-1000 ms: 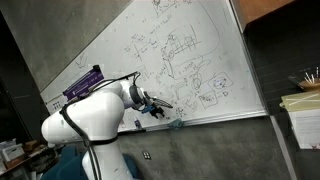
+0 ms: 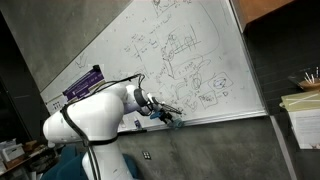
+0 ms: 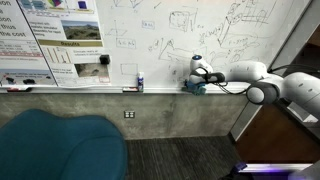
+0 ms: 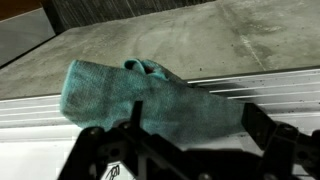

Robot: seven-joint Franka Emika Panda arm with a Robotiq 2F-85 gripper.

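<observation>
A crumpled teal cloth (image 4: 185, 110) lies on the whiteboard's metal ledge (image 4: 285, 85), partly hanging over it. It also appears as a small teal patch (image 2: 176, 124) in exterior view 1 and as a dark teal bundle (image 3: 194, 88) in exterior view 2. My gripper is open, its two black fingers (image 4: 258, 124) spread wide with the cloth between and beyond them. Whether the fingers touch the cloth cannot be told. The lower middle of the cloth is hidden behind the gripper.
The whiteboard (image 3: 150, 20) carries marker drawings. A small bottle (image 3: 140, 79) stands on the ledge, away from the gripper. A teal chair (image 3: 60, 145) is below at the left. A box with papers (image 2: 302, 103) stands at the far right.
My gripper has come down and slightly right along the board, from above the cloth to right at it. The cloth looks to be in the same place.
</observation>
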